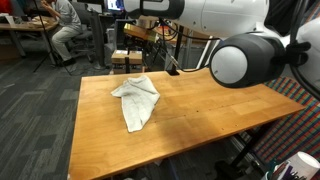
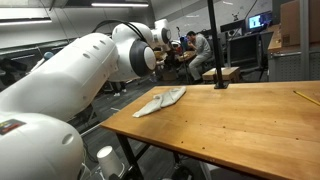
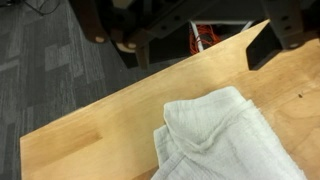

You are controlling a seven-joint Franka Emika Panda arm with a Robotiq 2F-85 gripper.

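A crumpled white cloth (image 1: 138, 100) lies on the wooden table (image 1: 100, 140), toward its far left part in exterior view 1. Its folded edge fills the lower right of the wrist view, where the cloth (image 3: 225, 140) is flat on the wood. In exterior view 2 the same cloth (image 2: 160, 101) is on the left of the tabletop. Above the table's edge, my gripper is open, its dark fingers (image 3: 262, 46) wide apart with nothing between them. The cloth is below the gripper and clear of it.
The table's bare right half (image 2: 240, 115) is mostly free. A yellow stick (image 2: 307, 97) lies at its right edge. A white cup-like object (image 1: 302, 165) stands low at the front right, off the table. A person (image 2: 203, 55) sits in the background.
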